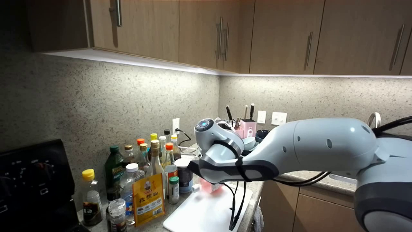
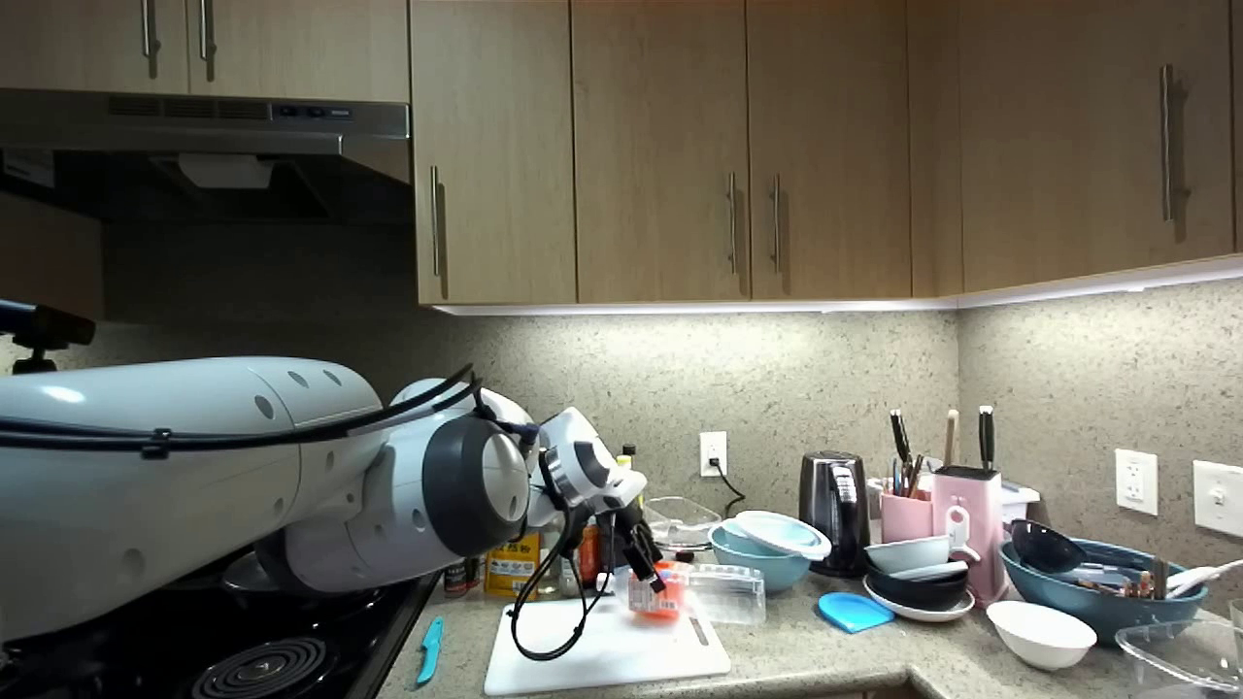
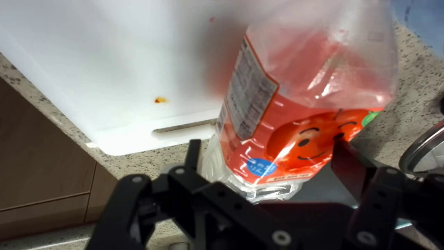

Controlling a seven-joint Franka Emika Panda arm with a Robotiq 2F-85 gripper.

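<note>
A clear plastic bottle with a red label and a smiling fruit face fills much of the wrist view. Its clear base points toward the gripper. My gripper is open, one finger to the left of the bottle and the other at its right side by the label. Whether either finger touches it I cannot tell. In exterior view 2 the red-labelled bottle is over the back part of the white cutting board, under the dark fingers. Exterior view 1 hides the fingertips behind the arm.
Several sauce bottles and a yellow packet crowd the wall side. A clear container stands just right of the bottle, with blue bowls behind. A turquoise knife lies left of the board, whose front part is clear.
</note>
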